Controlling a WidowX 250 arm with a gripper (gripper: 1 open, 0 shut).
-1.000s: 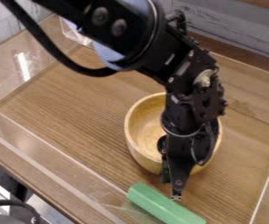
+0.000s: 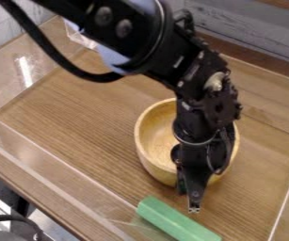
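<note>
My black gripper (image 2: 195, 188) reaches down over the front right rim of a yellow bowl (image 2: 154, 132), its fingertips low near the wooden surface. It appears shut on the bowl's wall, though the arm hides much of the contact. A green block (image 2: 177, 222) lies just in front, apart from the bowl.
The wooden tray floor (image 2: 72, 118) is clear to the left of the bowl. Clear plastic walls edge the tray at the front left and right. A wooden ledge runs along the back, and dark cables lie at the lower left.
The gripper and upper arm have shifted very slightly. The bowl and green block look unmoved.
</note>
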